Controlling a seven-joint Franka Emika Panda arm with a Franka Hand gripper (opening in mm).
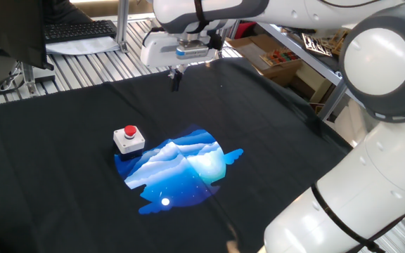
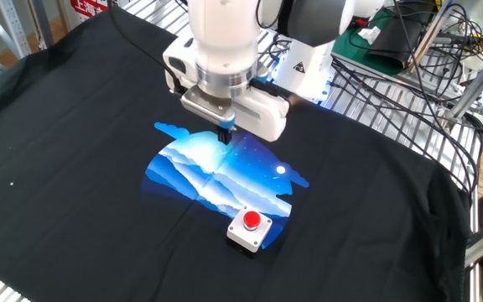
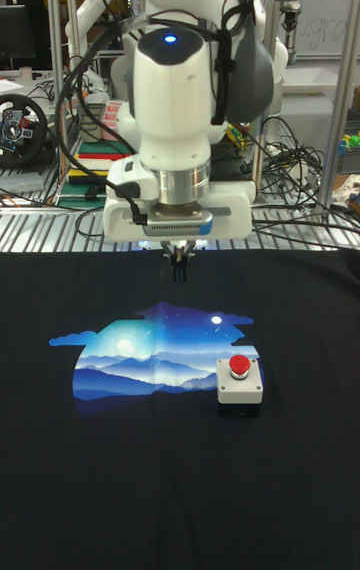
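A white box with a red push button [image 1: 129, 132] on top sits on the black cloth, overlapping the edge of a blue mountain-and-moon picture [image 1: 181, 169]. My gripper [image 1: 175, 83] hangs above the cloth, apart from the button box. Its dark fingertips are close together and look shut, with nothing visible between them. From the front, the gripper [image 3: 179, 271] is up behind the picture and to the left of the red button [image 3: 240, 365]. In exterior view 2 the gripper [image 2: 224, 136] overlaps the picture's far edge, and the button [image 2: 251, 220] is nearer the camera.
Black cloth [image 1: 55, 169] covers the table, with wide bare areas around the box and picture. Behind the cloth is a ribbed metal surface [image 1: 83, 67] with a keyboard [image 1: 79, 30]. Cables [image 2: 418, 126] lie beside the arm's base. A cardboard box [image 1: 273, 60] stands beyond the table edge.
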